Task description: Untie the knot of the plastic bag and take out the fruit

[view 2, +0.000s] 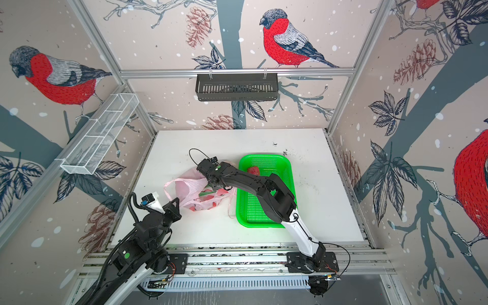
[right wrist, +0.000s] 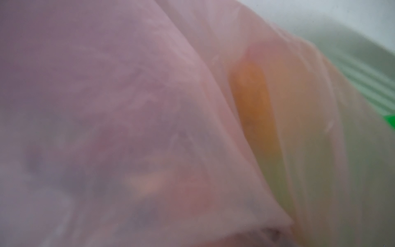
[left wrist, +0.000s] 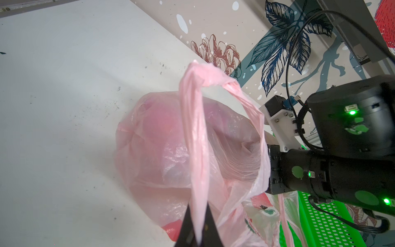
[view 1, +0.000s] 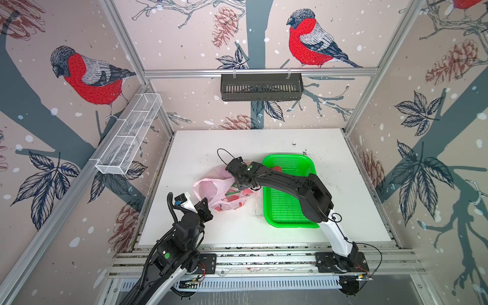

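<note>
The pink plastic bag [view 1: 218,190] lies on the table with its mouth open, left of the green basket [view 1: 274,218]. My left gripper is shut on a strip of the bag's handle, which rises in a loop in the left wrist view. My right arm reaches across the basket into the bag, its fingers hidden in the plastic. Pink film fills the right wrist view; an orange-yellow shape [right wrist: 255,107] shows blurred through it. A rounded pinkish bulge [left wrist: 160,119] shows through the bag in the left wrist view. One red fruit [view 2: 253,170] sits in the basket.
The right arm spans the basket's middle; the basket's front part looks empty. Bare table [view 1: 330,152] lies right of the basket and behind the bag. A white wire rack [view 1: 127,134] and dark shelf [view 1: 261,89] hang on the walls.
</note>
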